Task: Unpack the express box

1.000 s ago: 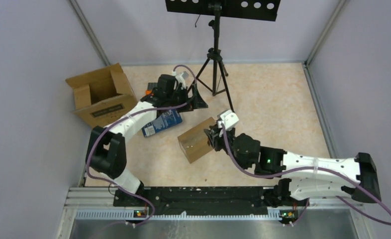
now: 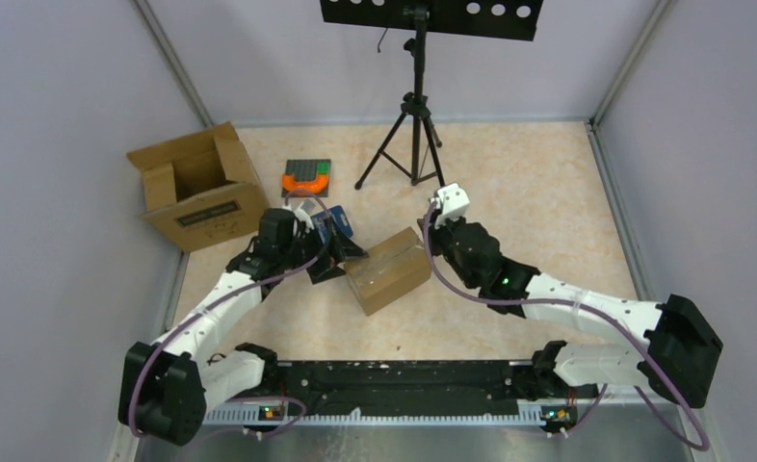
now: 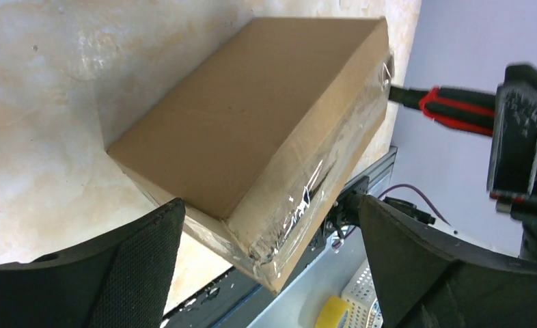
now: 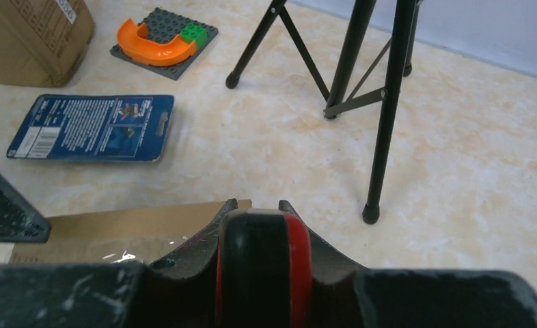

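The sealed cardboard box [image 2: 391, 274] sits at mid table, clear tape along its seam. In the left wrist view, my left gripper is open, its fingers spread either side of one end of the box [image 3: 245, 109]; whether they touch it cannot be told. My right gripper is shut on a red-and-black-handled tool [image 4: 260, 263]. The tool [image 3: 460, 109] points at the far end of the taped seam in the left wrist view, its tip at or very near the box. From above, my right gripper [image 2: 430, 229] is at the box's right end.
An open, larger carton [image 2: 211, 212] stands at the back left. A blue package [image 4: 95, 128] lies behind the box, near a grey plate with an orange piece [image 4: 160, 42]. A black tripod stand [image 2: 418, 125] rises at the back. Table at right is clear.
Over the second, my left gripper came from behind the box to its left end. My right gripper moved a little to the right and toward the rear, still at the box's right end.
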